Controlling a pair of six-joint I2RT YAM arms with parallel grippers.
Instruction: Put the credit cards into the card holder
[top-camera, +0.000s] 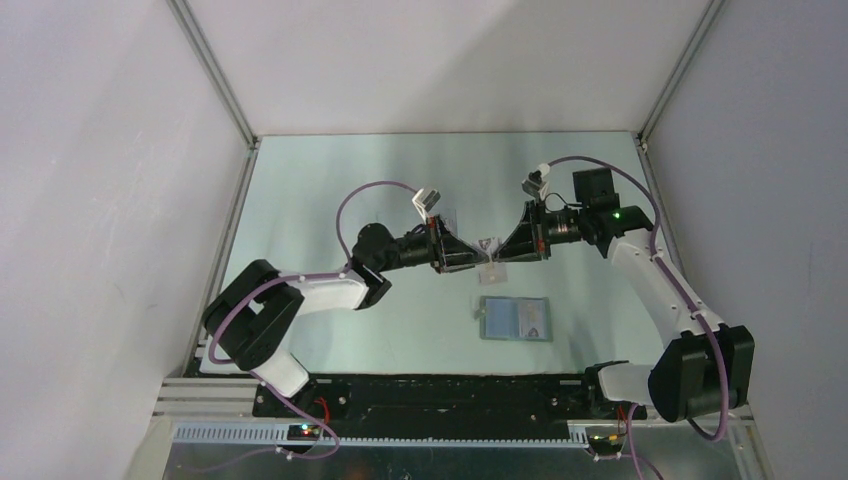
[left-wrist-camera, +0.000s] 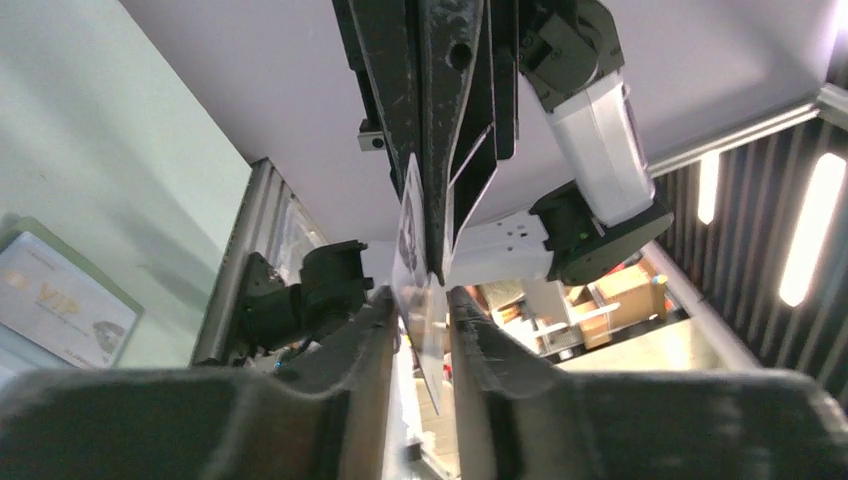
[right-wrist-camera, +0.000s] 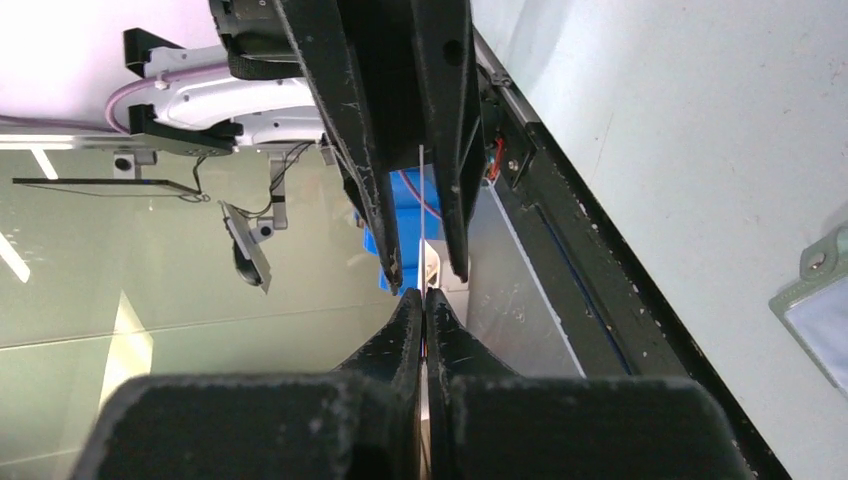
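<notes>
A pale card (top-camera: 492, 274) stands between the two arms over the table, crossed by both grippers' tips. Shut on its edge is my right gripper; the card (right-wrist-camera: 422, 215) shows there edge-on as a thin line. My left gripper (top-camera: 484, 258) is open, its fingers (right-wrist-camera: 459, 220) apart on either side of the card with gaps. In the left wrist view, the card (left-wrist-camera: 410, 245) runs down from the right fingers into the left gripper's (left-wrist-camera: 420, 335) blurred gap. The card holder (top-camera: 483, 330) lies open on the table, a card (top-camera: 531, 319) in its right half.
Behind the left gripper, another pale card (top-camera: 449, 218) lies partly hidden on the table. The black front rail (top-camera: 440, 405) borders the table. Bare table surrounds the holder, and both arms nearly meet above its far side.
</notes>
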